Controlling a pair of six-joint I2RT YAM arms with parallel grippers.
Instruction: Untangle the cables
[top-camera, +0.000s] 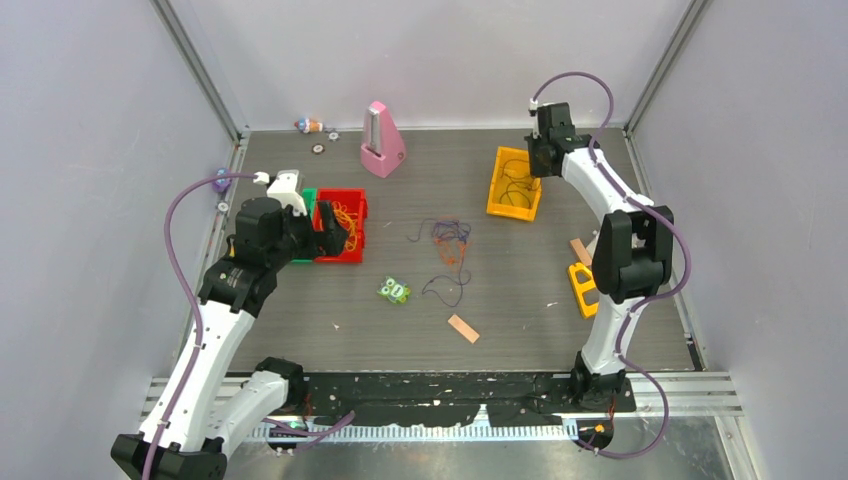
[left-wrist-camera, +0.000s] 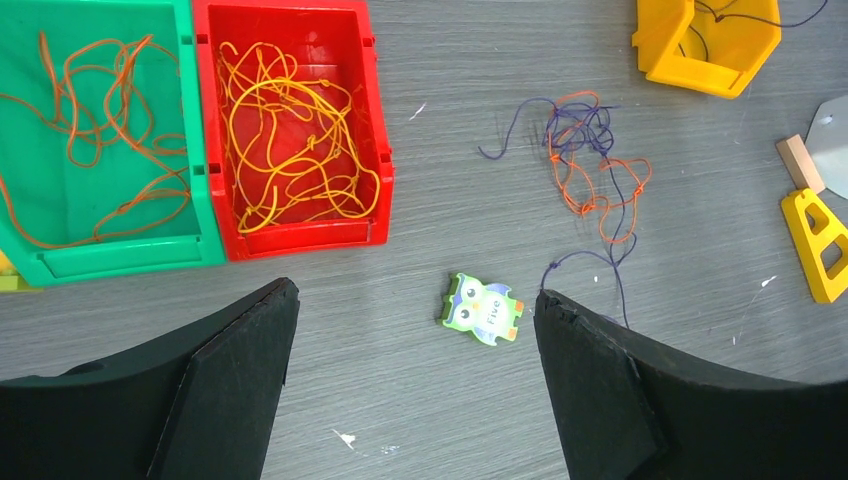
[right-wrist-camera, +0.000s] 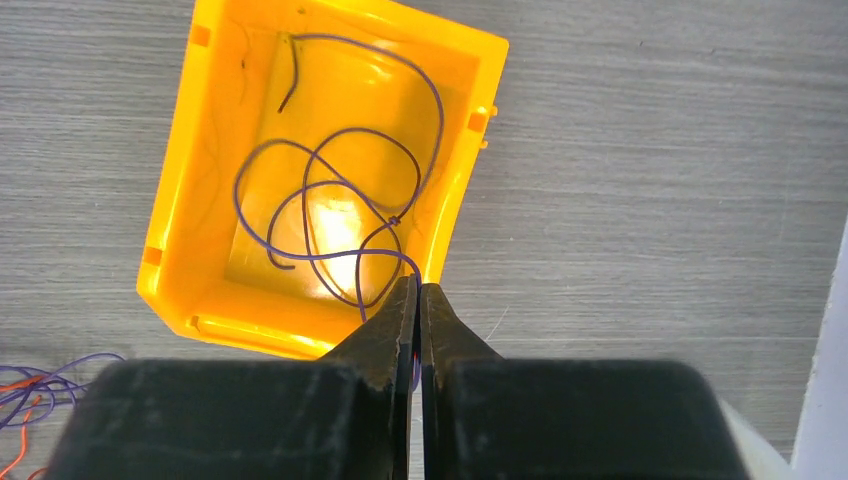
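Observation:
In the right wrist view a dark purple cable (right-wrist-camera: 330, 183) lies looped inside the yellow bin (right-wrist-camera: 170, 240). My right gripper is shut on a strand of it at the bin's near right rim. A purple cable (left-wrist-camera: 592, 130) and an orange cable (left-wrist-camera: 576, 190) lie tangled together mid-table. To their left, my left gripper stands open and empty, beside the red bin (left-wrist-camera: 300, 232). Yellow cable (left-wrist-camera: 265, 185) fills that bin. Orange cable (left-wrist-camera: 125, 75) lies loose in the green bin (left-wrist-camera: 130, 255) next to it.
An owl toy (top-camera: 394, 290) and a wooden block (top-camera: 463, 328) sit near the front. A pink metronome (top-camera: 382, 142) stands at the back. At right are a yellow plastic piece (top-camera: 583, 290) and another small block (top-camera: 580, 251). The table between the bins is mostly clear.

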